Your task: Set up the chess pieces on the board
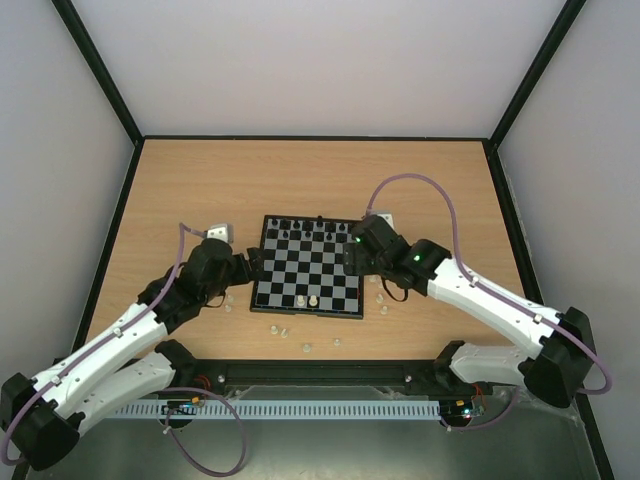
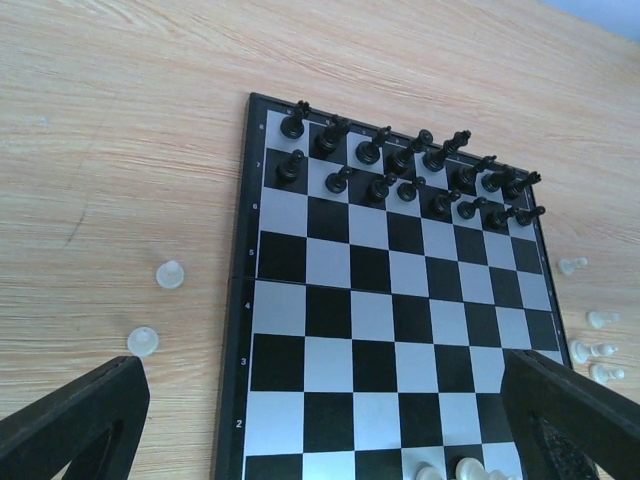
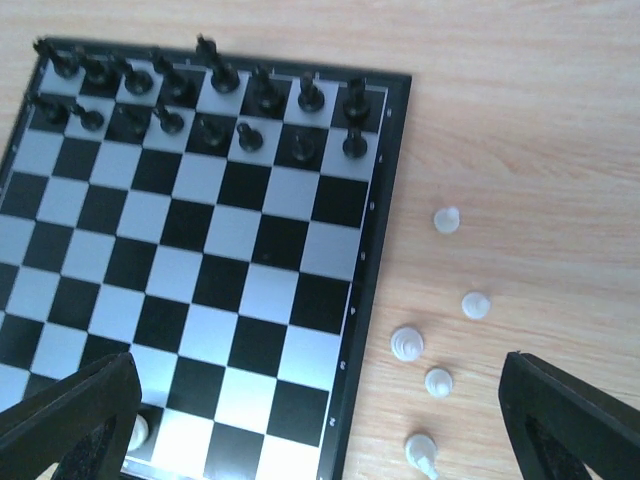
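The chessboard [image 1: 305,265] lies mid-table, black pieces [image 2: 370,150] standing in two rows at its far end. A few white pieces [image 1: 313,301] stand on the near edge; others [image 3: 407,343] are loose on the wood on both sides and in front. My left gripper [image 1: 250,262] hangs over the board's left side, open and empty in the left wrist view. My right gripper [image 1: 351,258] hangs over the board's right side, also open with nothing between its fingers.
Bare wooden table [image 1: 200,170] surrounds the board, widest behind it. Dark frame rails and walls bound the workspace. The two arms reach in from the front corners.
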